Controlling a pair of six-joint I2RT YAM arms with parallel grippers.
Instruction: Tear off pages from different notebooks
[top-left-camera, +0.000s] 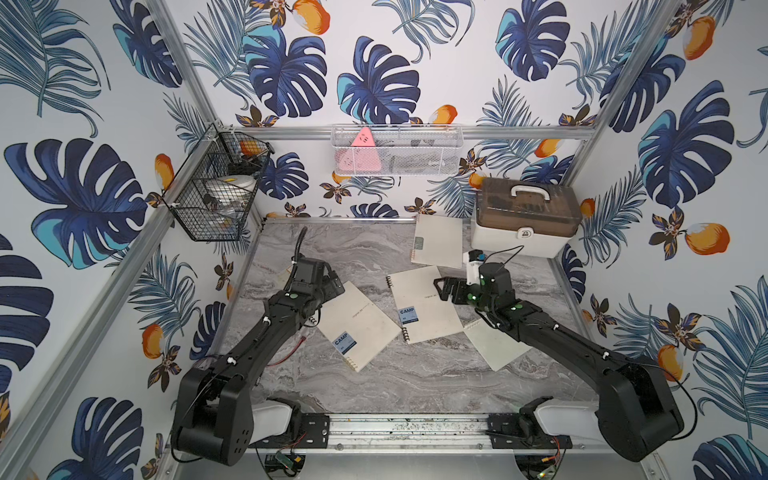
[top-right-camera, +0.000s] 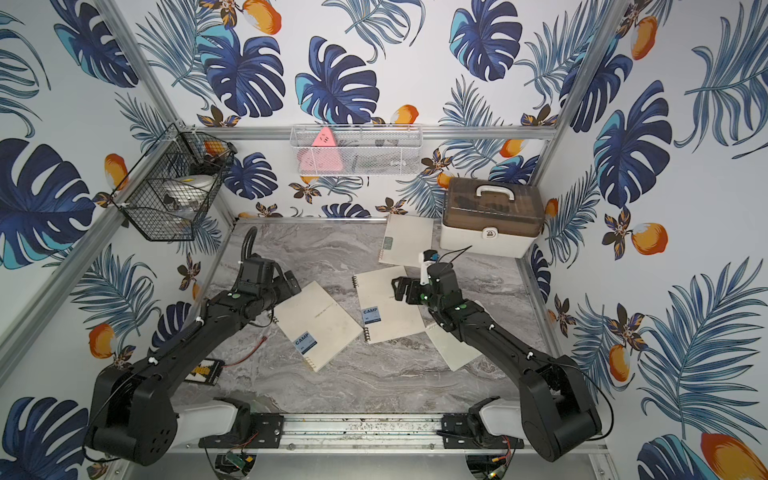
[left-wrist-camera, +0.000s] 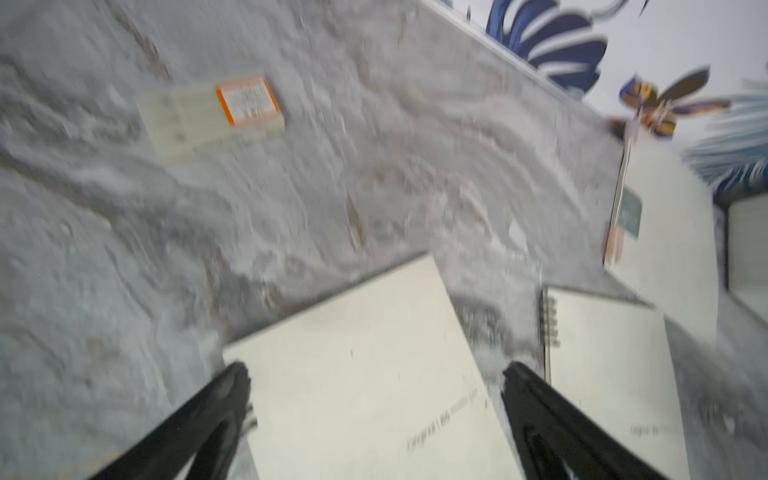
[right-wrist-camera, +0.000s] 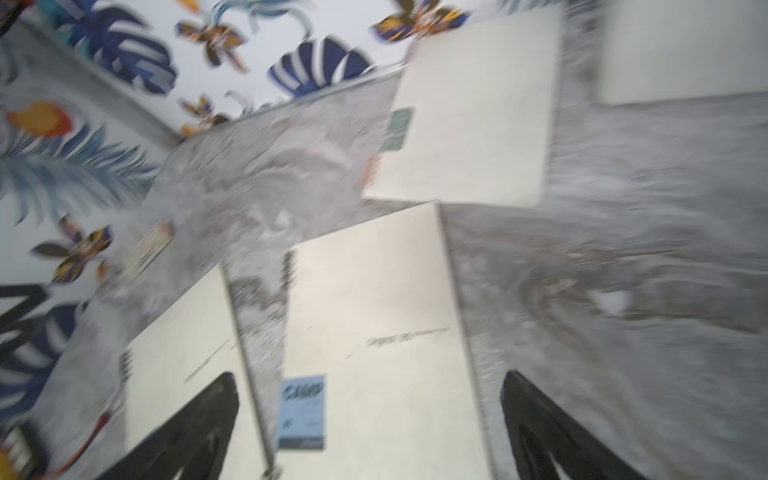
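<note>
Cream notebooks with spiral bindings lie on the marble table: one at left with a blue CAMP label (top-left-camera: 358, 328), another in the middle (top-left-camera: 424, 312), one at the back (top-left-camera: 437, 238), and a pale one at right (top-left-camera: 500, 348). My left gripper (top-left-camera: 328, 284) hangs open over the top of the left notebook. My right gripper (top-left-camera: 448, 289) is open above the middle notebook. Both wrist views are blurred and show nothing between the fingers.
A brown-lidded box (top-left-camera: 524, 216) fills the back right corner. A black wire basket (top-left-camera: 209, 216) and a white mesh basket (top-left-camera: 396, 160) hang on the walls. A small orange-labelled item (left-wrist-camera: 200, 120) lies at the left.
</note>
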